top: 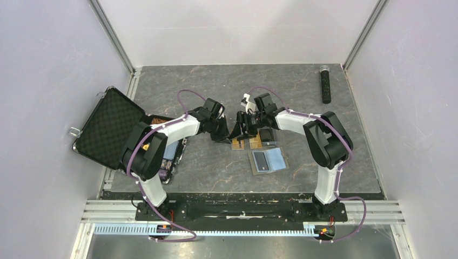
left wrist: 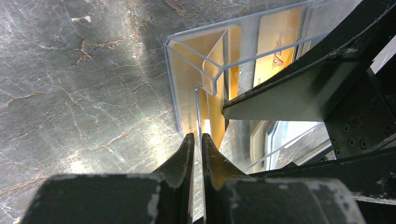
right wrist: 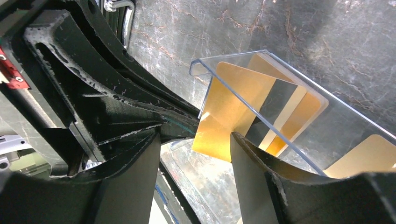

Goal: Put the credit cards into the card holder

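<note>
In the left wrist view a clear plastic card holder (left wrist: 247, 46) holds gold cards (left wrist: 215, 112) in its end slot, with more cards further along. My left gripper is shut on the holder's clear edge at that end. My right gripper stands part open over the same end, beside the gold cards (right wrist: 224, 102); whether a card is between its fingers is unclear. From above, both grippers (top: 227, 135) meet at the middle of the table, partly hiding the holder.
An open black case (top: 108, 129) lies at the left. A flat holder with a grey and blue card (top: 270, 160) lies in front of the grippers. A black cylinder (top: 325, 83) lies back right. The back middle is clear.
</note>
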